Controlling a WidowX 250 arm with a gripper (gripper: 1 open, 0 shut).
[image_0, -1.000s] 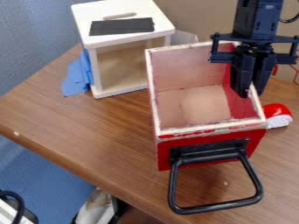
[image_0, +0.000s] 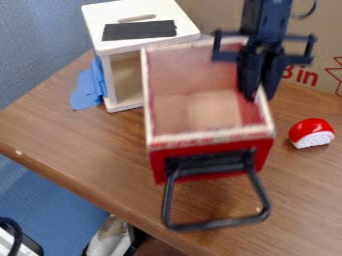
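Note:
A red open box (image_0: 210, 147) with a pale pinkish inside and a black handle (image_0: 214, 220) on its front sits in the middle of the wooden table. My black gripper (image_0: 251, 78) is at the box's upper right rim, over the wall; its fingers are blurred, so whether it grips the rim cannot be told. A red and white object (image_0: 311, 133) lies on the table to the right of the box.
A white open-fronted cabinet (image_0: 124, 80) with a dark strip on top stands at the back left, a blue cloth (image_0: 87, 92) beside it. Cardboard lies behind. The table's left front is clear, ending at an edge over a blue floor.
The box and my gripper have moved leftward together across the table, with the box now closer to the white cabinet.

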